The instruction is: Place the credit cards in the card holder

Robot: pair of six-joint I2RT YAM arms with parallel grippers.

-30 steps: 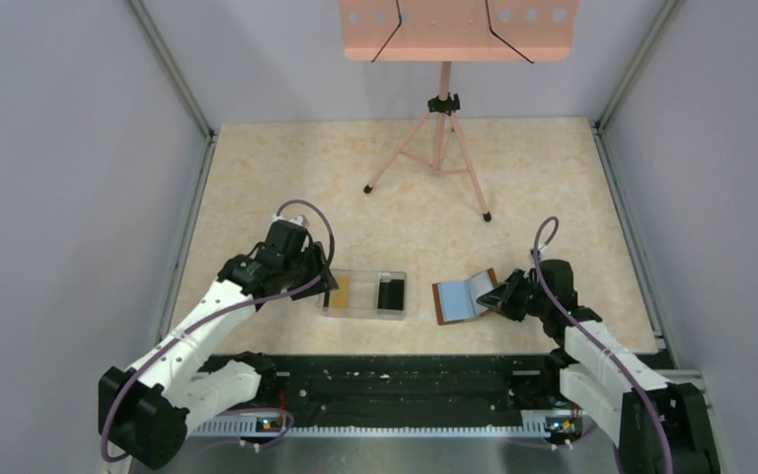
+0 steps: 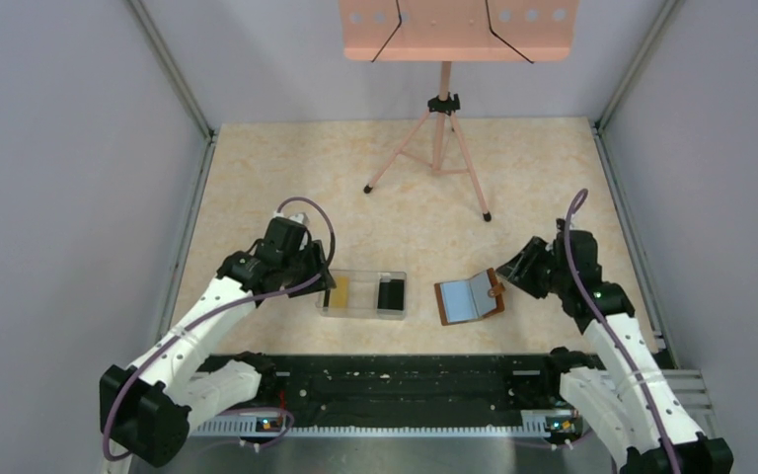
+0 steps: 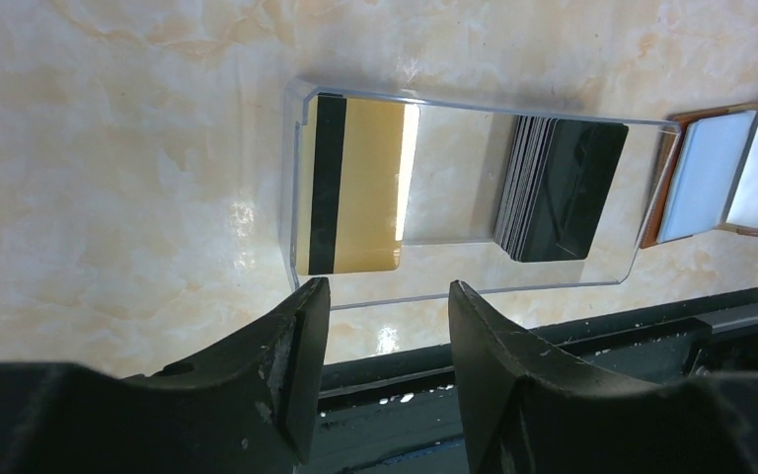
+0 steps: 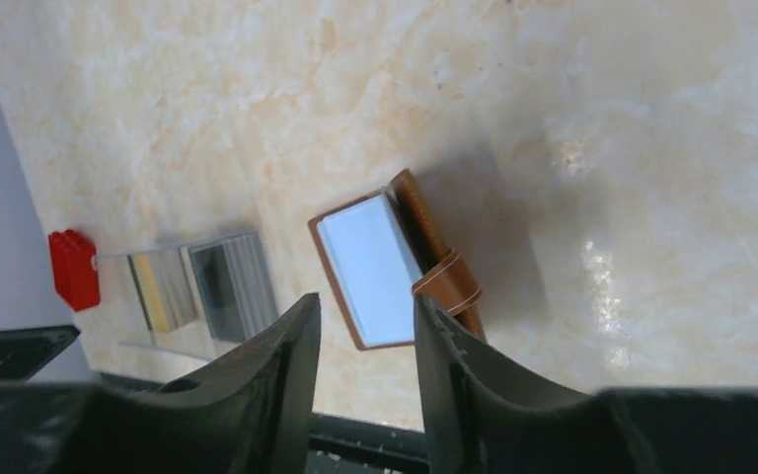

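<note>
A clear plastic box stands at mid-table. Inside it are gold cards with a black stripe at one end and a stack of dark cards at the other. My left gripper hovers over the gold-card end, open and empty. The brown card holder lies spread open to the right of the box, showing pale sleeves; its right cover is raised, with a brown strap at that edge. Above that right side hangs my right gripper, fingers apart, apparently holding nothing.
A pink stand rests its tripod legs at the back of the table. A dark rail runs along the front edge. Something red shows at the left of the right wrist view. Bare tabletop lies behind the box and holder.
My right gripper, earlier at the holder's right cover, has opened and drawn away to the right and back, leaving the holder lying there. The left arm has hardly moved.
</note>
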